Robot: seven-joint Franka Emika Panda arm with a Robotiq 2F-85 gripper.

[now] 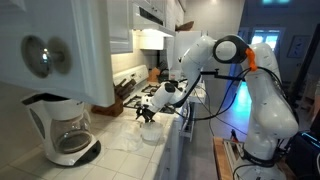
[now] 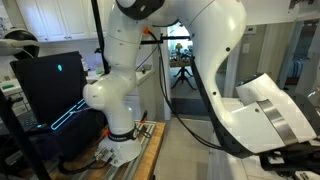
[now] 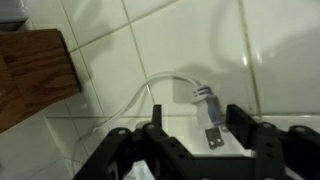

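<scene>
A white cable (image 3: 165, 75) with a plug (image 3: 209, 115) at its end lies on the white tiled counter in the wrist view. My gripper is over it, its black fingers apart on either side of the plug. No grip on the plug shows, and whether the fingers touch it I cannot tell. From exterior view 1 the gripper (image 1: 147, 113) is low over the counter; the cable is too small to make out there.
Brown wood (image 3: 38, 72) borders the tiles at upper left in the wrist view. Exterior view 1 has a white coffee maker (image 1: 66, 135) to the left, a crumpled whitish sheet (image 1: 122, 137) and a white round container (image 1: 152, 132) near the gripper. The front-left tiles are clear.
</scene>
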